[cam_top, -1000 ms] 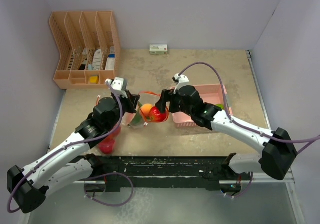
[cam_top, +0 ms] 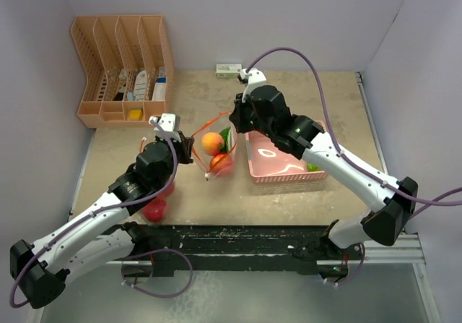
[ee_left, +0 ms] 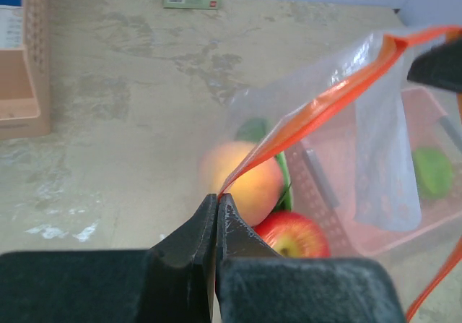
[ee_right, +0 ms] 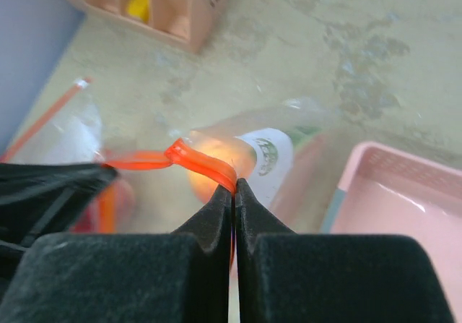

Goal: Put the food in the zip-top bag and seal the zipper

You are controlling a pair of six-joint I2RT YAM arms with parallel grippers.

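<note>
A clear zip top bag with an orange zipper edge hangs between my two grippers, its mouth spread. Inside lie an orange fruit, a red fruit and something green. My left gripper is shut on one end of the orange edge. Higher and to the right, my right gripper is pinched shut on another part of that edge, as its wrist view shows. In the top view the bag sits left of the pink basket.
The pink basket, holding a green item, stands right of the bag under my right arm. Red items lie beside my left arm. A tan organizer fills the back left; a small box is at the back.
My right arm has swung up and back, drawing the bag's edge with it. Seen from the top, the red fruit now sits lower inside the bag. My left gripper has hardly moved.
</note>
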